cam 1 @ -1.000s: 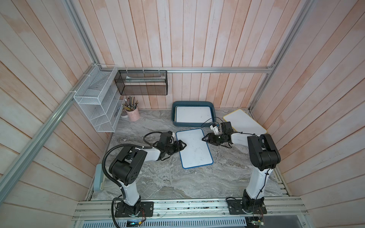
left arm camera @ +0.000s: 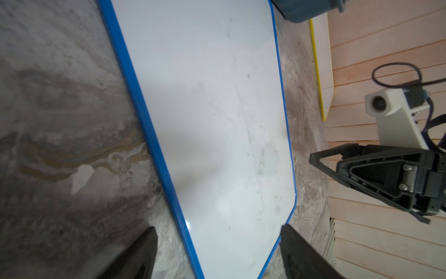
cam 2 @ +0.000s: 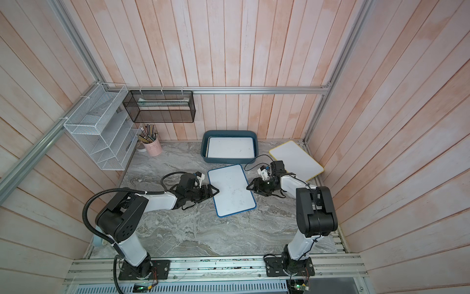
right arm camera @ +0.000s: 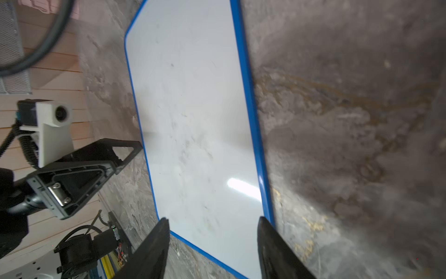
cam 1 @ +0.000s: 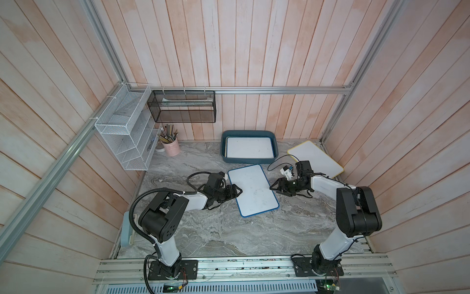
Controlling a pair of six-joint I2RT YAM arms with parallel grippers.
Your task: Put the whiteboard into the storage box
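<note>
A blue-edged whiteboard (cam 1: 253,192) lies flat on the marble tabletop, between the two grippers. Behind it sits a teal storage box (cam 1: 249,160) with a white board (cam 1: 248,147) lying inside. My left gripper hovers over the board's left long edge, its fingers apart with nothing between them. My right gripper is at the opposite long edge, also open and empty, its fingertips low over the blue rim.
A yellow-edged board (cam 1: 315,157) lies at the back right. A pink pen cup (cam 1: 171,147) and white wire shelves (cam 1: 124,142) stand left. A black mesh basket (cam 1: 181,115) hangs on the back rail. The front tabletop (cam 1: 244,235) is clear.
My right gripper has moved rightward and toward the front, still at the board's right edge. The board has shifted slightly right since a second ago. My left gripper has moved only slightly.
</note>
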